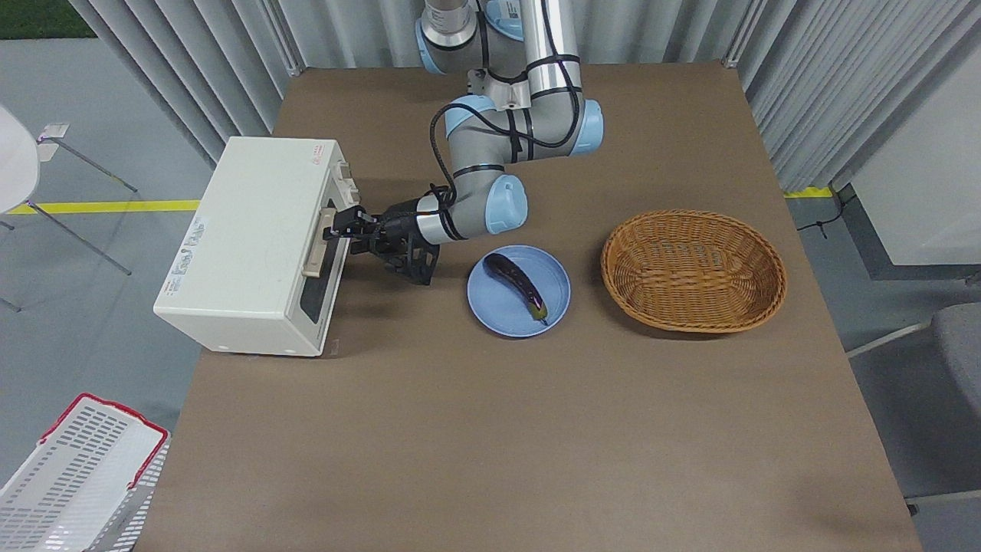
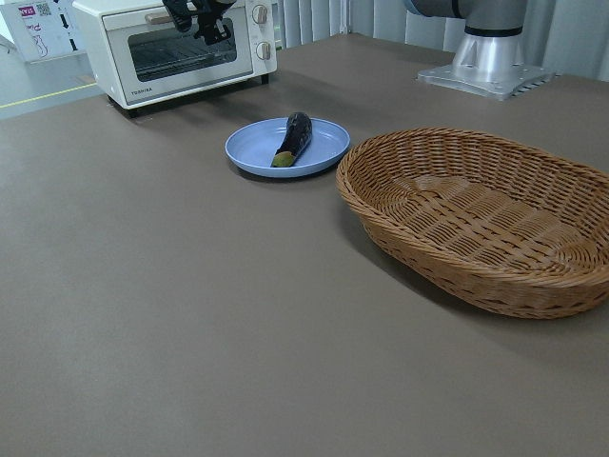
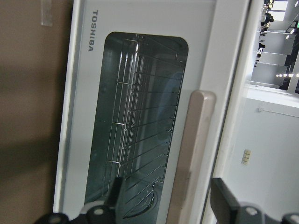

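A white Toshiba toaster oven point(image 1: 241, 244) sits on the table's left, its glass door point(image 3: 131, 121) shut, a wire rack seen inside. My gripper is at the door's handle point(image 3: 191, 149), its fingers apart on either side of it, open; whether they touch it I cannot tell. A dark eggplant point(image 1: 510, 276) lies on a blue plate point(image 1: 493, 308) to the right of the oven.
A brown wicker basket point(image 1: 691, 276) stands right of the plate. The front of the table point(image 1: 524, 432) is clear. A white, red-rimmed crate point(image 1: 64, 478) is off the table at lower left.
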